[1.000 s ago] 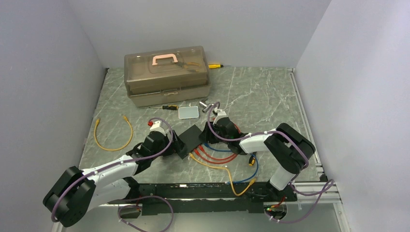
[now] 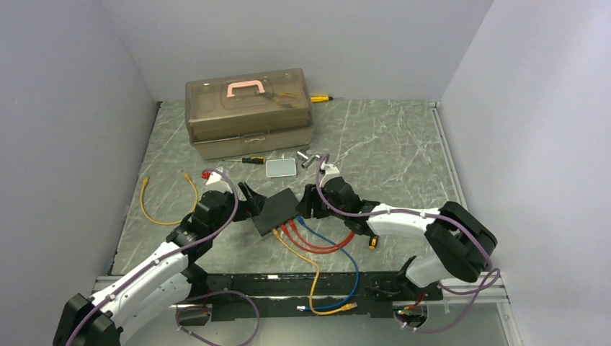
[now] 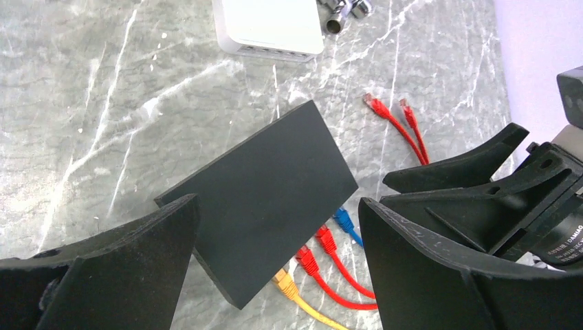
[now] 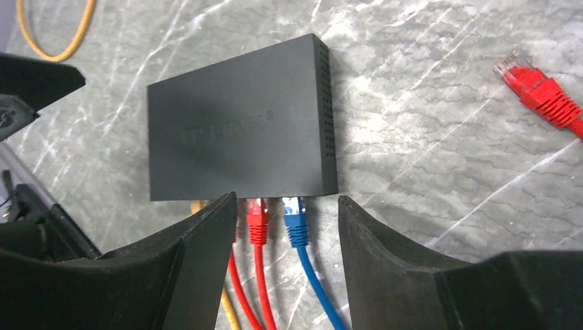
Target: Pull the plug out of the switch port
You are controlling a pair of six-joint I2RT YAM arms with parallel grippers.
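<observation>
The black switch [image 2: 279, 210] lies on the table between my grippers. Along its near edge sit a yellow plug [image 3: 284, 280], two red plugs [image 3: 325, 239] and, rightmost, a blue plug [image 4: 296, 223]. A clear end of the blue plug shows right at the switch's edge; how deep it sits I cannot tell. My right gripper is open, its fingers apart on either side of the blue and one red plug, touching neither as far as shows. Spread wide, my left gripper is over the switch's left part with nothing gripped.
Behind the switch are a white box [image 2: 281, 168], a screwdriver [image 2: 253, 160] and a large toolbox [image 2: 248, 115]. A loose yellow cable [image 2: 146, 205] curves at left. The blue cable [image 2: 357, 267] runs over the front edge. Open table lies at the right back.
The switch and its cables have shifted slightly left, and the blue and yellow cables' loose ends have swung left. My left gripper has drawn back up and left; the right arm has moved outward.
</observation>
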